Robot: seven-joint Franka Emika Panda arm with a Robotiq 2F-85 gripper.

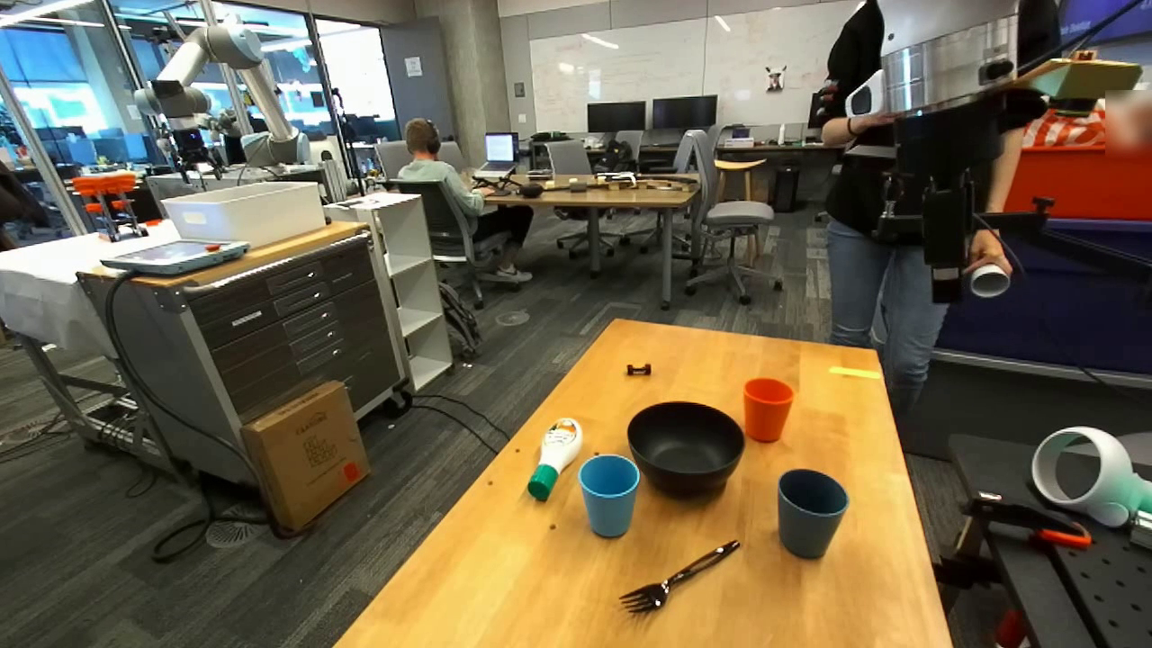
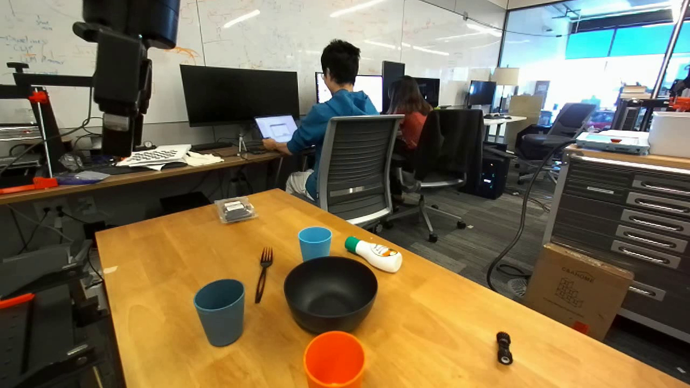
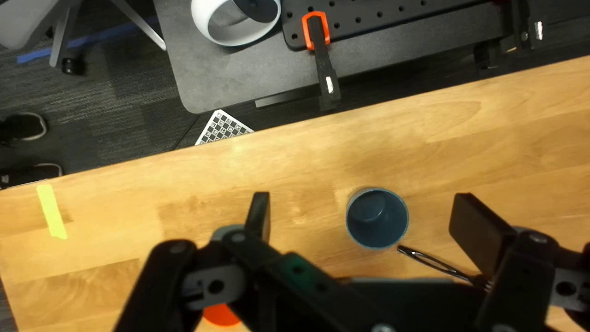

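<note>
My gripper is open high above the table, its two fingers wide apart with only air between them. Below, in the wrist view, a dark blue-grey cup (image 3: 377,218) stands upright in the gap's line of sight. A black fork (image 3: 437,262) lies beside that cup, partly hidden by a finger. In exterior view 1 a black bowl (image 1: 687,445) is mid-table, with a light blue cup (image 1: 609,495), an orange cup (image 1: 768,409) and the dark cup (image 1: 812,513) around it. A white bottle with a green cap (image 1: 556,458) lies on its side.
A small black dumbbell-shaped object (image 1: 638,369) lies toward the far edge, and yellow tape (image 1: 854,373) marks the far right corner. A clear packet (image 2: 235,210) shows in exterior view 2. A person (image 1: 880,270) stands behind my arm. A dark side table (image 1: 1069,540) adjoins the right edge.
</note>
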